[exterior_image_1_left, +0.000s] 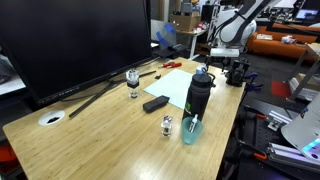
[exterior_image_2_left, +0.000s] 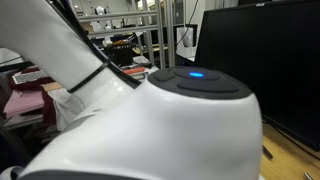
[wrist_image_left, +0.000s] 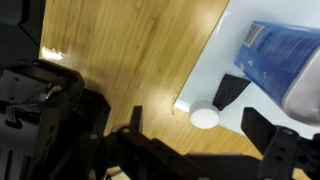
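In the wrist view my gripper is open, with its two dark fingers far apart along the bottom edge and nothing gripped. Just ahead of the gap, a small white round piece (wrist_image_left: 204, 115) lies at the corner of a white sheet (wrist_image_left: 215, 70). A short black piece (wrist_image_left: 231, 91) is beside it. A blue and white container (wrist_image_left: 280, 60) fills the upper right, partly cut off by the frame. In the second exterior view the white arm body (exterior_image_2_left: 160, 130) blocks most of the scene; the fingers cannot be made out there.
A dark bulky object (wrist_image_left: 75, 125) stands left in the wrist view. On the long table (exterior_image_1_left: 90, 145) are a tall black canister (exterior_image_1_left: 197, 97), a green cup (exterior_image_1_left: 192, 130), a small silver item (exterior_image_1_left: 166, 126) and a black case (exterior_image_1_left: 156, 103). The table's left front is clear.
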